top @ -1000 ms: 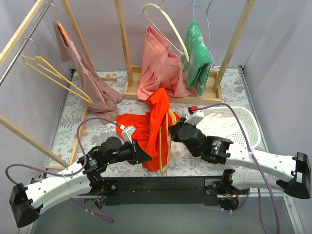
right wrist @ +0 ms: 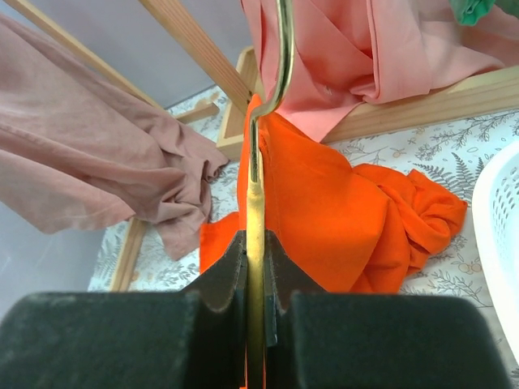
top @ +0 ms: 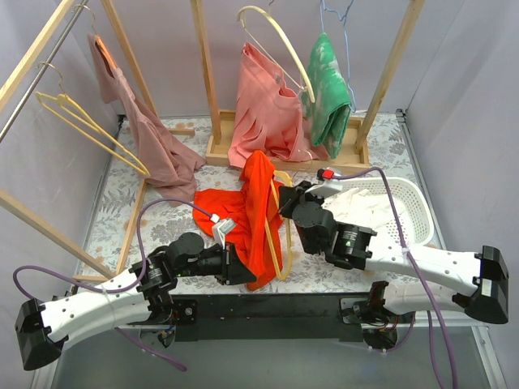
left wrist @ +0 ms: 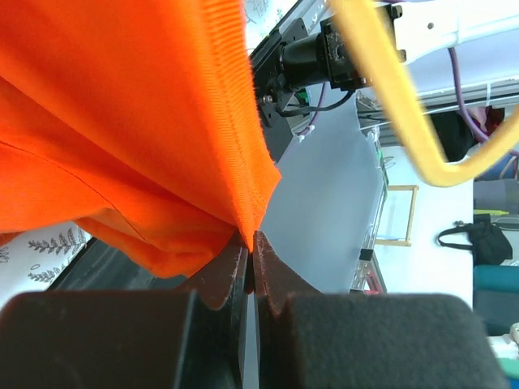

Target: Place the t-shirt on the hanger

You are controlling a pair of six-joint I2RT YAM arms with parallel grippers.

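The orange t-shirt is bunched up, partly raised beside the yellow hanger, and partly spread on the table. In the left wrist view, the tips of my left gripper are shut on a thin edge of the orange cloth. One rounded hanger end hangs clear of the fabric there. My right gripper is shut on the hanger just below its metal hook. Orange cloth shows behind the hanger in the right wrist view; how far the hanger sits inside the shirt cannot be told.
At the right stands a white basket with pale cloth in it. A pink garment and a green one hang at the back. On the left are a mauve garment and an empty yellow hanger.
The held hanger's lower end has swung to the right in the top view. My left gripper has shifted slightly toward the table's front, and the orange cloth's raised part has moved with them.
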